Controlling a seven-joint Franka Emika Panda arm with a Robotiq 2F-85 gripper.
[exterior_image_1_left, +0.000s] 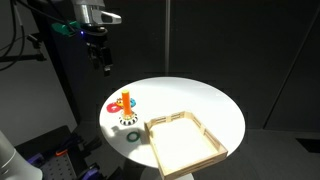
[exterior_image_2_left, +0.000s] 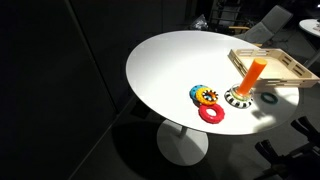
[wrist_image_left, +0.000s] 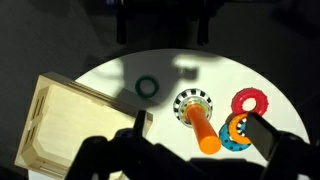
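An orange post (exterior_image_1_left: 126, 103) stands upright on a round black-and-white base (exterior_image_1_left: 128, 118) on the white table. Beside it lie a red ring (wrist_image_left: 250, 100), a yellow-orange ring (exterior_image_2_left: 207, 96) and a blue ring (wrist_image_left: 232, 141), the last two partly overlapping. Apart from these, a thin dark green ring (wrist_image_left: 147, 86) rests flat nearer the wooden tray (exterior_image_1_left: 187, 165). High above the table, my gripper points down with its fingers spread wide. Nothing shows between them except the post and base and parts of the yellow-orange and blue rings far below.
The shallow wooden tray appears empty and sits close to the table's edge. A broad part of the white tabletop (exterior_image_2_left: 170, 62) is bare. Dark floor and cables (exterior_image_1_left: 70, 145) lie beside the table near the robot's base.
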